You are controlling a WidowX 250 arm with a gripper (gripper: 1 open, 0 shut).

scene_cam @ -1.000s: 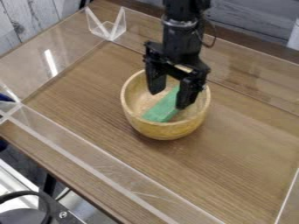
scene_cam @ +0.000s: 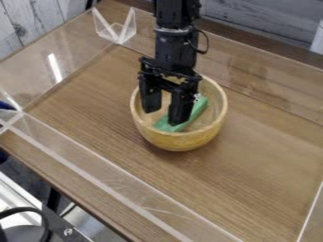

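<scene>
A yellow bowl (scene_cam: 178, 141) sits in the middle of the wooden table. In it lies a green elongated object (scene_cam: 191, 118), partly hidden by the arm. My black gripper (scene_cam: 168, 106) hangs from above over the left part of the bowl, open, its fingers down inside the rim. I see nothing held between them.
A clear plastic object (scene_cam: 115, 25) stands at the back left. Black cables show at the lower left edge. The table (scene_cam: 252, 180) is clear around the bowl, especially to the right and front.
The gripper has shifted left and down within the bowl, uncovering more of the bowl's right side. The green object stays in the bowl.
</scene>
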